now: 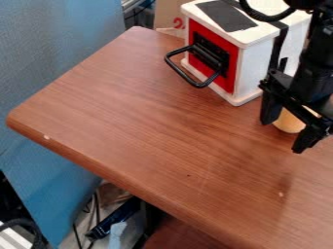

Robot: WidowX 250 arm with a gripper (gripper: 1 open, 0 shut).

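Note:
My black gripper [294, 117] is at the right of the wooden table, beside a white box [244, 73] with a red front [221, 78] and black handle [193, 66]. A round, pale orange object [287, 121] sits low behind the gripper, mostly hidden by it. Whether the fingers are open or shut on it I cannot tell.
A cardboard box [169, 14] stands behind the white box. A blue panel [53, 78] borders the table on the left, with cables and clutter below the edge. The middle and left of the tabletop are clear.

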